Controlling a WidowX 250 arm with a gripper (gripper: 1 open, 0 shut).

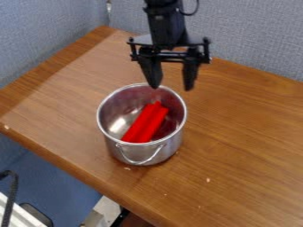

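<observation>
A steel pot (169, 146) with a wire handle stands on the wooden table. Inside it lies a red elongated object (145, 123), slightly tilted from upper right to lower left. The black gripper (168, 69) hangs open above and behind the pot, its two fingers spread wide with nothing visible between them, clear of the pot.
Bare wooden table (236, 168) surrounds the pot on the left, right and back. A grey padded wall (254, 31) stands behind. The table's edge at the lower left drops to a blue surface with a dark cable.
</observation>
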